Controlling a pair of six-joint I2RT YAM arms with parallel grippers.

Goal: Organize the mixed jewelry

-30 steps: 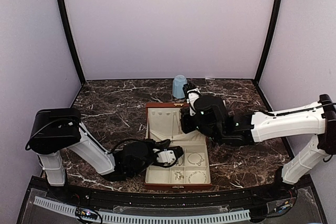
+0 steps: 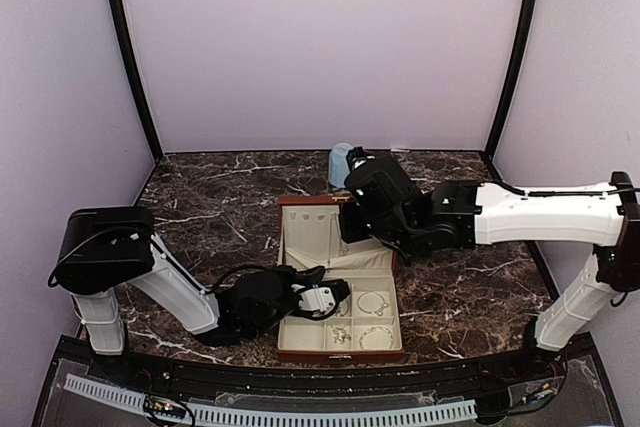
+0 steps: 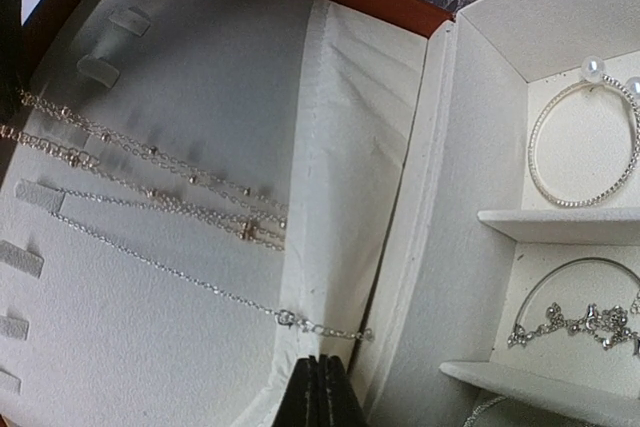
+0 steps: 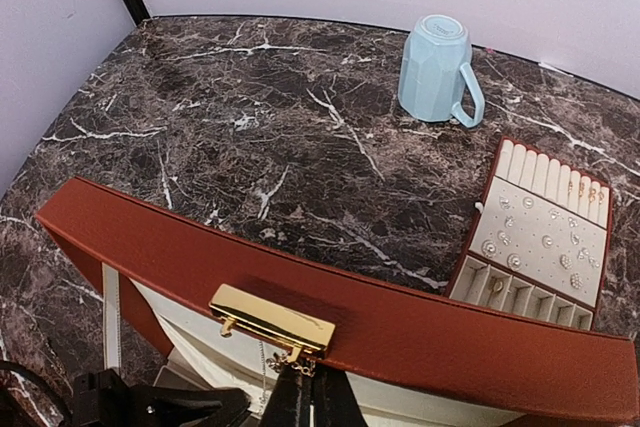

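The jewelry box stands open, its cream lid leaning back behind the compartments. A silver necklace hangs from a tab on the lid. Beside it, gold necklace chains run up to the dark right gripper at the left wrist view's edge. In the right wrist view, my right gripper is shut at the lid's top edge beside the gold clasp, with a bit of chain at its fingertips. My left gripper is shut in front of the lid's lower fabric, nothing showing between its fingers.
Pearl bracelet and charm bracelet lie in separate compartments. Behind the lid stand a tray of rings and earrings and an upturned blue mug. The marble table is clear behind the lid's left part.
In the top view, my right gripper has moved left along the lid's top, and its arm has shifted left and slightly up. The left arm has stayed still.
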